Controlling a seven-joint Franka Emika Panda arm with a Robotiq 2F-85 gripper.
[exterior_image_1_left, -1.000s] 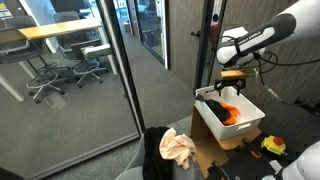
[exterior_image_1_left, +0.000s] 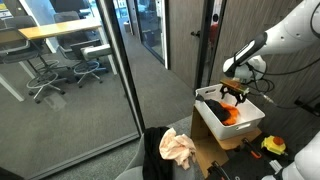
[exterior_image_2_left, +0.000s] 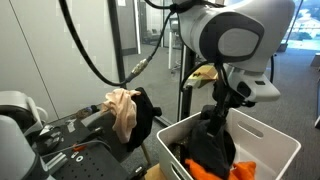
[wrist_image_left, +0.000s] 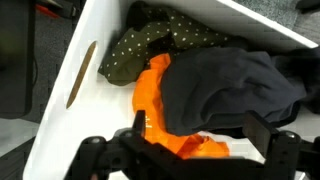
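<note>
My gripper stands open above the white bin, with its fingers (wrist_image_left: 128, 148) apart at the lower part of the wrist view and nothing held between them. Inside the white bin (exterior_image_2_left: 270, 137) lie a black cloth (wrist_image_left: 220, 85), an orange cloth (wrist_image_left: 150, 100) partly beneath it, and a dark dotted cloth (wrist_image_left: 125, 58) against one wall. From the second exterior view, the arm's wrist hangs over the bin, and the fingers reach down close to the black cloth; whether they touch it I cannot tell.
A pale peach cloth (exterior_image_1_left: 178, 148) and a black cloth (exterior_image_1_left: 156, 158) hang beside the bin, outside it. The bin's walls surround the gripper's working space. A yellow and red object (exterior_image_1_left: 274, 145) sits to the right of the bin.
The arm has come down toward the bin over the last second, and the gripper is now lower, near the cloths. The cloths look unmoved.
</note>
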